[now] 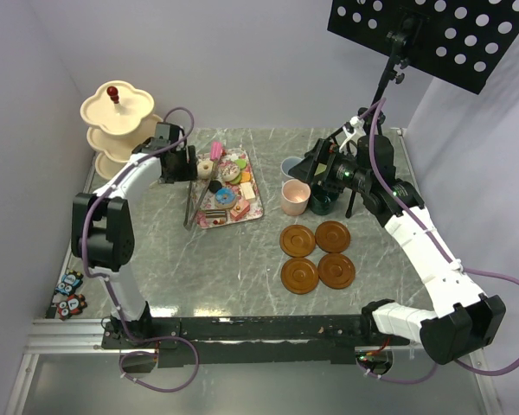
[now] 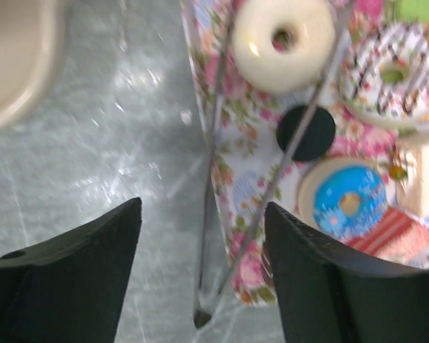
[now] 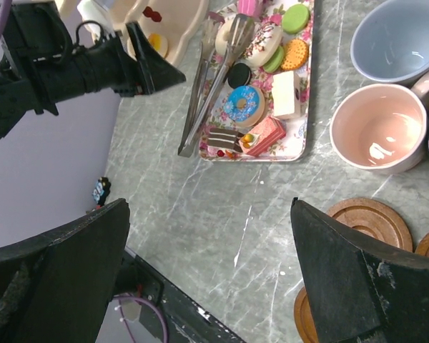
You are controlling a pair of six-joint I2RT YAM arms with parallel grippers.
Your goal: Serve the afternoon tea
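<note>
My left gripper [image 1: 189,164] is over the left edge of the floral tray [image 1: 251,207], part open, nothing visible between its fingers in the left wrist view. Metal tongs [image 2: 293,146] lie along the tray's left side. The tray holds donuts [image 2: 282,39], a blue-iced donut [image 2: 325,193], cake slices and biscuits. A cream three-tier stand [image 1: 99,112] stands at the back left. My right gripper [image 1: 316,164] is open above the cups: pink [image 3: 365,136], light blue [image 3: 397,39] and dark green [image 1: 324,205].
Four wooden coasters [image 1: 299,275] lie right of centre. The front middle of the table is clear. A black stand [image 1: 441,35] rises at the back right; small toys [image 1: 69,294] lie at the left edge.
</note>
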